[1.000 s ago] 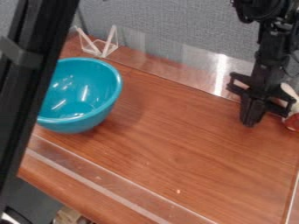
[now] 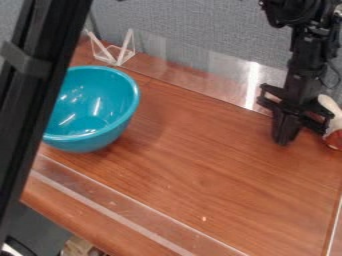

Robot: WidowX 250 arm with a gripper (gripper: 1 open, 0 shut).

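My black gripper (image 2: 286, 128) hangs low at the right side of the wooden table, its fingertips down at or just over the surface. It appears shut, with nothing visible between its fingers. Behind it at the right edge, a white and red-brown object (image 2: 334, 134) is partly hidden by the arm. A turquoise bowl (image 2: 94, 105) stands upright at the left, well apart from the gripper, partly behind a black post.
A white wire stand (image 2: 112, 50) sits at the back left by the grey wall. A black post (image 2: 40, 90) crosses the left foreground. The middle and front of the table (image 2: 194, 190) are clear.
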